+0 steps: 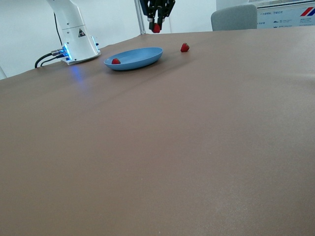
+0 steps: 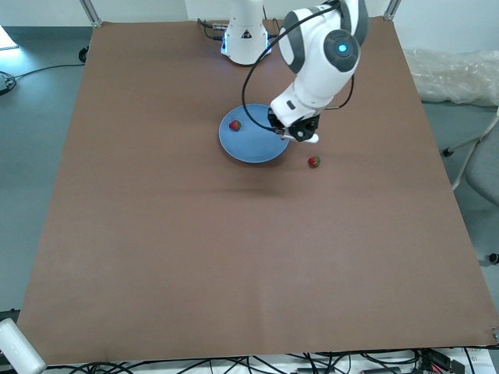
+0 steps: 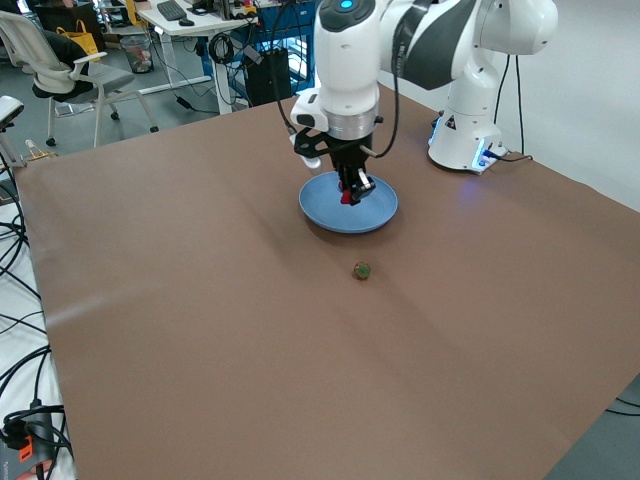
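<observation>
A round blue plate [image 2: 245,144] lies on the brown table, with one strawberry [image 2: 235,125] on it. My black gripper [image 1: 156,24] is shut on another strawberry [image 1: 156,28], held above the plate's rim in the top view; in the right view it hangs over the plate [image 3: 330,215], the red fruit showing below the fingers. A third strawberry [image 2: 314,162] lies on the table just outside the plate, also seen in the top view as a red berry [image 1: 185,47].
The robot's white base [image 2: 240,43] with cables stands at the back of the table. The rest of the tabletop [image 2: 257,257] is bare and free. A grey chair [image 2: 483,167] stands off the table's edge.
</observation>
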